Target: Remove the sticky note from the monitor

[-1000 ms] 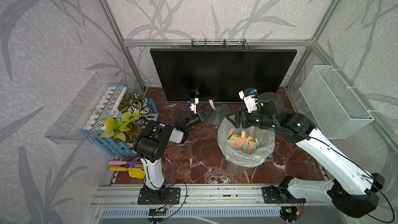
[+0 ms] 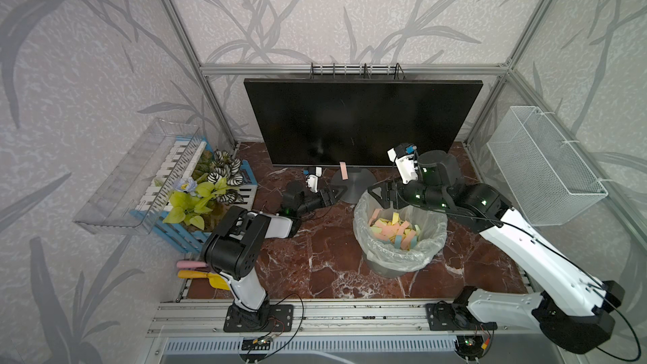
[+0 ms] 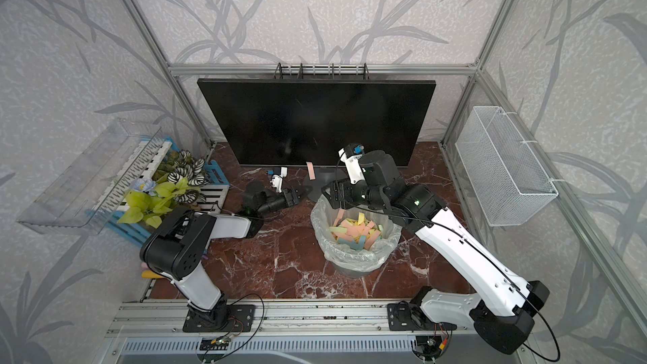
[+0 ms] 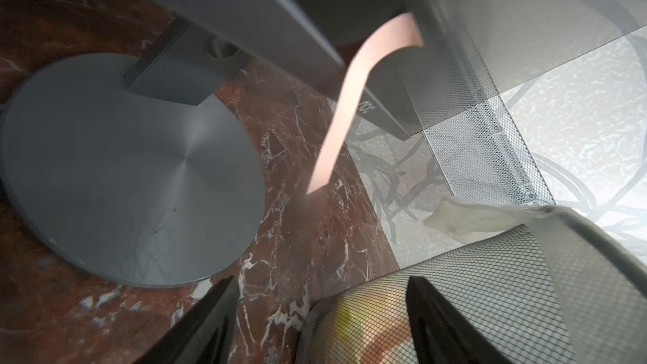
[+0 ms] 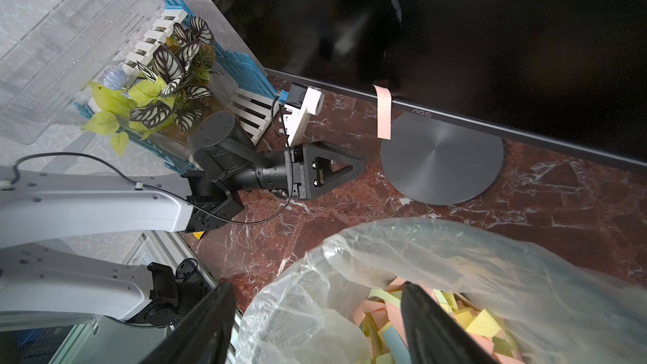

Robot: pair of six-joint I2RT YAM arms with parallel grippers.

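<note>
A pale pink sticky note (image 5: 383, 113) clings by its top end to the lower edge of the black monitor (image 5: 505, 40), its free end hanging down in front of the round stand base. In the left wrist view the note (image 4: 350, 97) curls ahead of the fingers, clear of them. My left gripper is open to the left of the note, below the monitor's edge, with nothing between its fingers. Over the lined bin stands my right gripper (image 2: 374, 192), its fingers parted and empty.
The bin (image 2: 431, 246) with its clear liner holds several used notes, just right of the left gripper. A blue planter (image 2: 202, 195) stands at the left, a white wire basket (image 2: 539, 161) hangs at the right. The table's front middle is bare.
The left arm has drawn back to the left, its gripper lower now. The right arm and the note's place on the monitor look unchanged.
</note>
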